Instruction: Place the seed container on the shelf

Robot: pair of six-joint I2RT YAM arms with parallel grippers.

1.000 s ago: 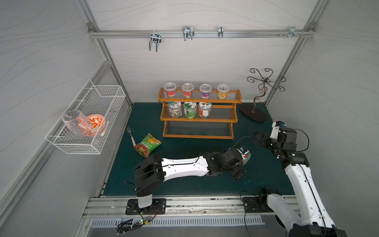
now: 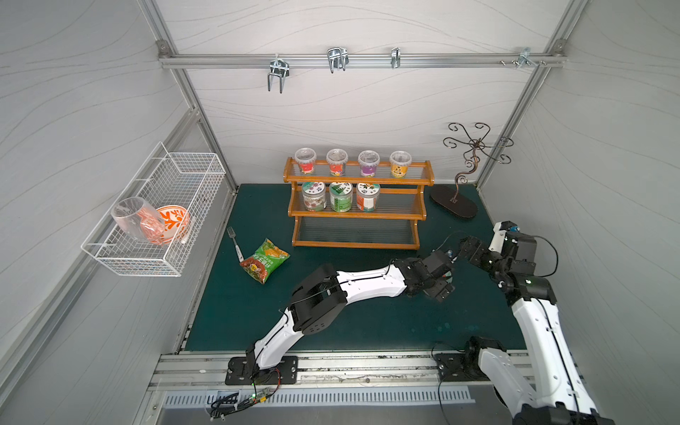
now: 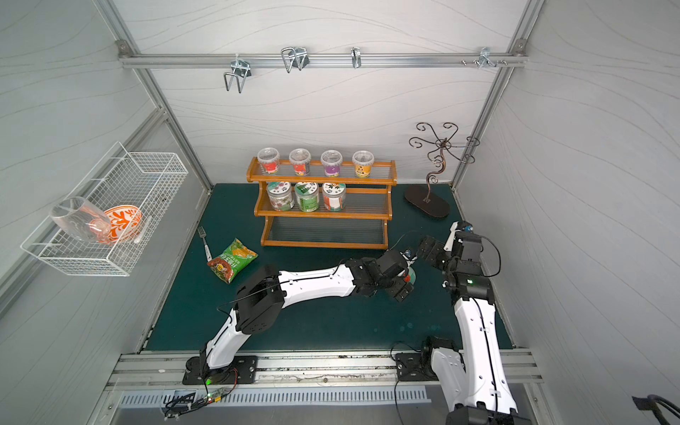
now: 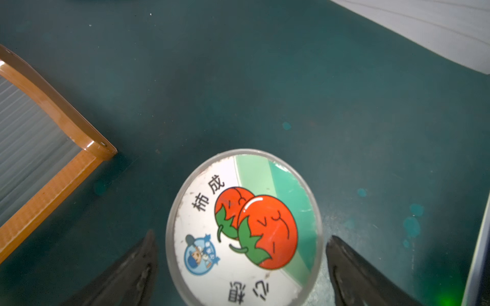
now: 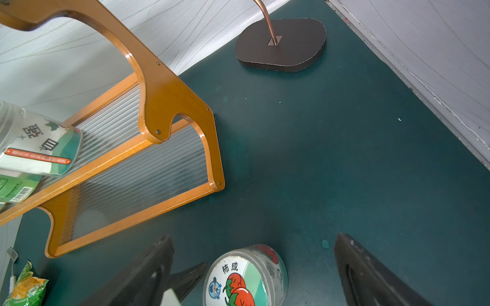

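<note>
The seed container [image 4: 245,229], a round can with two red tomato-like fruits on its lid, stands upright on the green table. My left gripper is open over it, one finger to either side of the lid in the left wrist view. From the right wrist view the container [image 5: 247,278] shows at the bottom edge, with my right gripper open above the table and nothing between its fingers. Behind and left is the wooden shelf [image 2: 355,245]; its middle tier carries three similar cans [image 2: 340,197], and its lowest tier is bare.
Several small cups [image 2: 337,162] line the top tier. A metal stand [image 2: 454,202] is at the back right. A snack bag [image 2: 264,261] and fork [image 2: 235,244] lie at left, below a wire basket [image 2: 134,267]. The front table is clear.
My left arm has moved right and slightly back, so its gripper now covers the container in the top left view. The right arm has shifted only a little.
</note>
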